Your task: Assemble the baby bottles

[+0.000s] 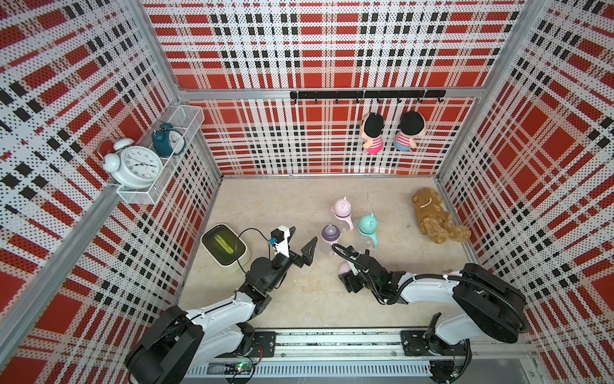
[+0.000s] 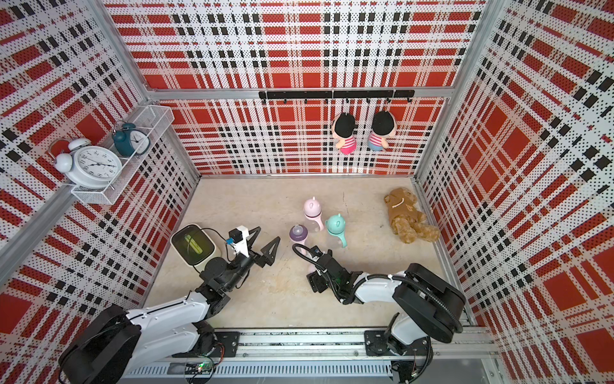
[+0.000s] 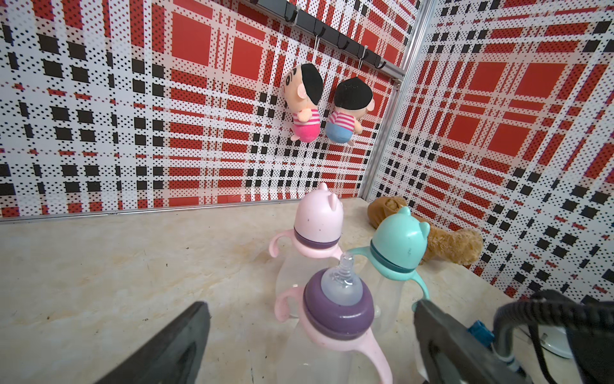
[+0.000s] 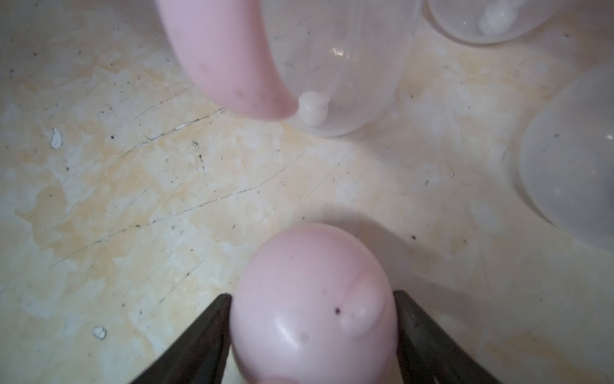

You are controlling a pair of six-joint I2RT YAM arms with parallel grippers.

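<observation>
A domed pink cap (image 4: 307, 281) with small ears sits between the fingers of my right gripper. Both fingertips look to be against its sides; whether they grip it I cannot tell. Just behind it stands the bottle with a purple ring collar (image 3: 335, 307), its clear teat bare and pink handles at its sides. Two more bottles stand farther back, one under a pink dome cap (image 3: 319, 217), the other under a mint cap (image 3: 399, 240). Left of the purple-ringed bottle, my left gripper (image 1: 303, 235) is open and empty.
At the left is an open tub (image 1: 223, 244) with something green inside. A brown plush toy (image 1: 435, 214) lies at the back right. The front middle of the table is clear.
</observation>
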